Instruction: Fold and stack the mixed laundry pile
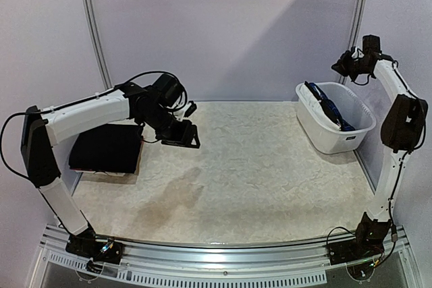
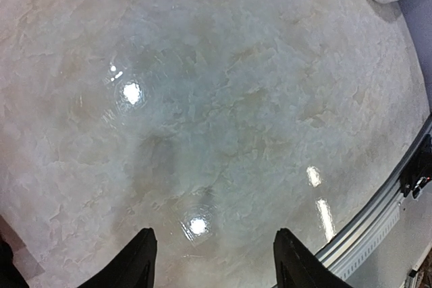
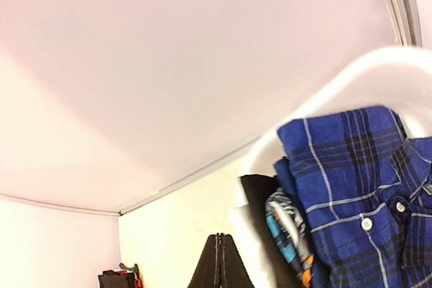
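The blue plaid shirt point(image 3: 347, 180) lies in the white basket point(image 1: 329, 141), its buttons and collar showing in the right wrist view. Beside it are a black garment point(image 3: 263, 217) and a patterned cloth point(image 3: 287, 231). My right gripper is shut with nothing between its fingers. In the top view it is raised above the basket's far right side, clear of the shirt. My left gripper stands open and empty over the bare table. At the table's left is a dark folded stack point(image 1: 106, 148), partly behind the left arm.
The table's middle point(image 1: 250, 166) is bare. A back wall point(image 1: 223, 32) and side walls close in the workspace, with the basket near the right wall. A metal rail point(image 1: 223, 259) runs along the front edge.
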